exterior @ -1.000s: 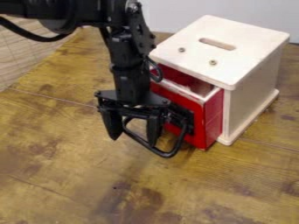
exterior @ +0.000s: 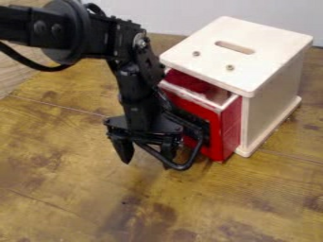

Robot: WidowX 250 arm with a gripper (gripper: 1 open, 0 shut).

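Observation:
A white wooden box (exterior: pixel 269 95) stands at the right, with a red front panel (exterior: pixel 225 128) on its near side and a slot and two bolts on top. Just in front of that panel, low over the floor, is my black gripper (exterior: pixel 142 151). Its fingers hang open, with nothing seen between them. A black handle loops out from the red panel by the gripper's fingers, and the arm hides part of the box's front.
Bare wooden floor (exterior: pixel 89 189) fills the front and left. A pale edge runs along the upper left, and a wall is behind the box.
The arm and gripper have shifted down, in front of the red panel, over the last second. The box looks unmoved.

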